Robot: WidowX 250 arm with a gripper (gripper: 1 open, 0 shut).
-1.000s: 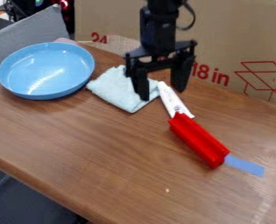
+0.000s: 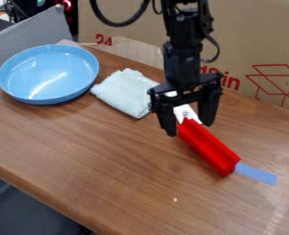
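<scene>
A red bar-shaped object (image 2: 208,148) lies on the wooden table, with a blue strip (image 2: 256,173) at its lower-right end and a white strip (image 2: 186,112) behind its upper-left end. My black gripper (image 2: 187,119) is open over the upper end of the red object and the white strip, its fingers pointing down on either side; contact cannot be told.
A blue plate (image 2: 46,72) sits at the back left, and a folded pale cloth (image 2: 122,90) lies beside it. A cardboard sheet (image 2: 257,64) stands along the back. The front left of the table (image 2: 97,174) is clear.
My gripper has moved down and toward the front, from above the cloth and white strip to the upper end of the red object. The objects look unmoved.
</scene>
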